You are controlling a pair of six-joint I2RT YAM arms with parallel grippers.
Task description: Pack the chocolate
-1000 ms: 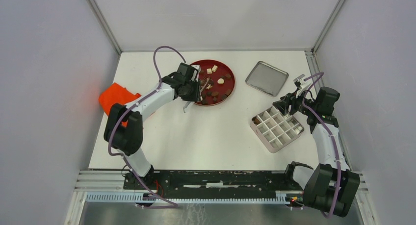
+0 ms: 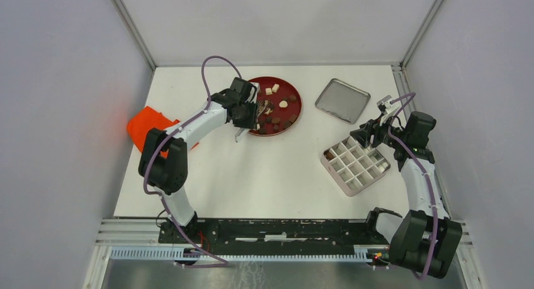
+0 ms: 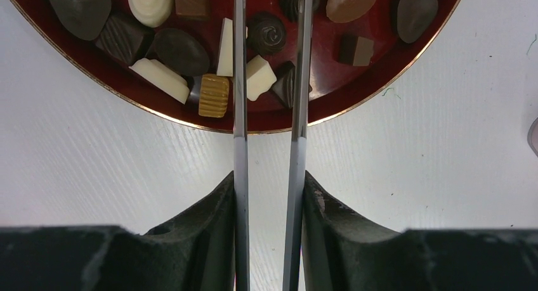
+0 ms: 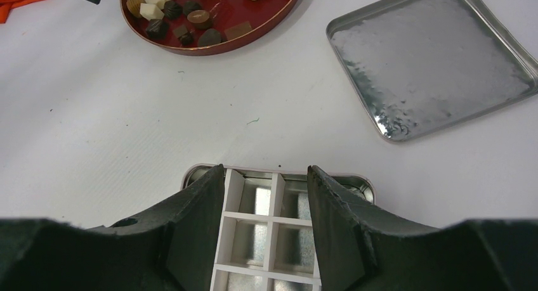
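Observation:
My left gripper is shut on a pair of silver tongs (image 3: 240,120), whose two arms stand apart and run over the round red tray (image 3: 108,80). Their tips leave the top of the left wrist view, so I cannot tell whether anything is between them. Dark, brown and white chocolates lie in the tray, including a ridged golden piece (image 3: 214,96). A divided box (image 2: 352,191) stands at the right; a brown chocolate (image 2: 329,155) sits in its left corner compartment. Above the box's far part, my right gripper is open, with nothing between its fingers.
An empty metal tray (image 2: 342,101) lies behind the box. Orange cloth (image 2: 146,126) lies at the table's left, close to the left arm. White table (image 2: 271,175) is clear between the red tray and the box.
My left arm has shifted slightly to the right and up in the top view over the last second, carrying the tongs. The right arm and box look unchanged.

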